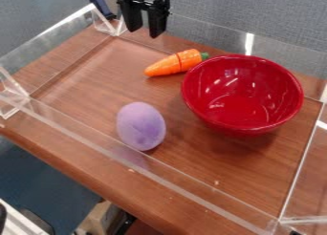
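Note:
My black gripper (144, 19) is at the top of the view, above the back part of the tray, open with nothing visible between its fingers. An orange toy carrot (171, 65) with a green top lies below it on the wooden floor. A red bowl (243, 96) stands to the right, and a pale purple egg-shaped object (141, 126) lies toward the front, left of the bowl.
Clear low walls (44, 50) enclose the wooden work area. The left part of the floor is free. A blue item (101, 5) is at the back left corner, behind the wall.

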